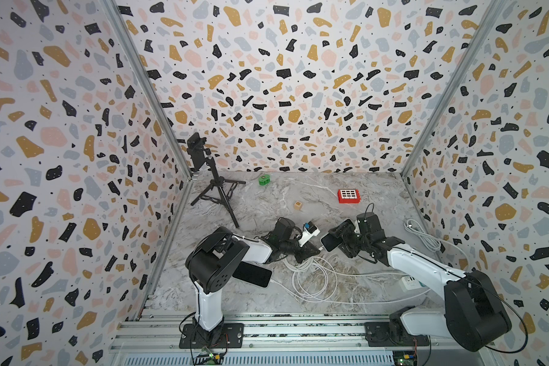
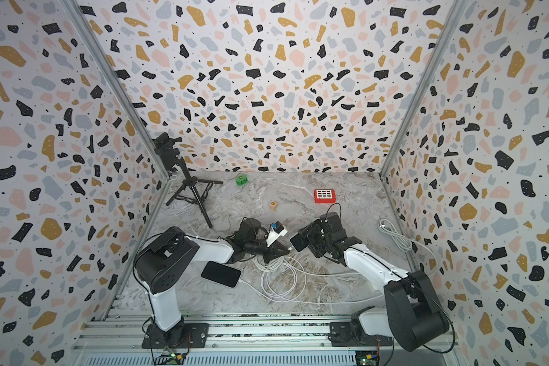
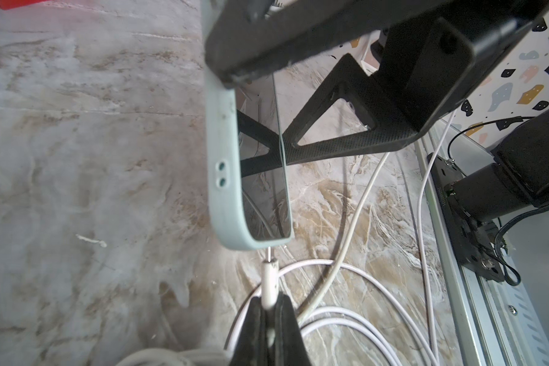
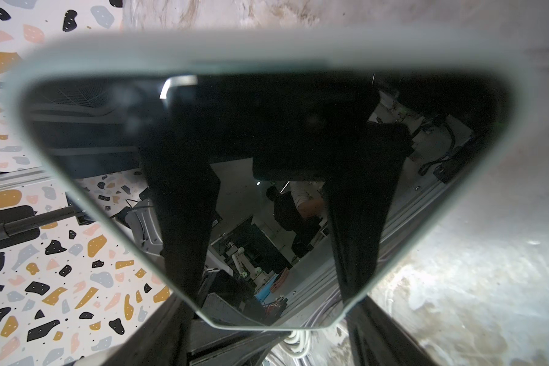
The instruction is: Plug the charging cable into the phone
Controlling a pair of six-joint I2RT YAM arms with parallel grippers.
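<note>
Pinched in my left gripper is a white cable plug (image 3: 269, 283), pointing at the lower short edge of a phone in a pale green case (image 3: 222, 204). Its thin metal tip (image 3: 268, 253) meets or almost meets that edge; whether any of it is in the port I cannot tell. My right gripper (image 1: 342, 235) holds this phone by its two long sides, raised above the table with the screen tilted. In the right wrist view the phone's dark screen (image 4: 274, 146) fills most of the picture, hiding its port end and the plug.
A second black phone (image 1: 252, 274) lies flat beside the left arm, with a white cable at its right end. Loose cable coils (image 1: 314, 280) spread below the grippers. A tripod (image 1: 218, 183), a red box (image 1: 348, 195) and a power strip (image 1: 410, 282) stand farther off.
</note>
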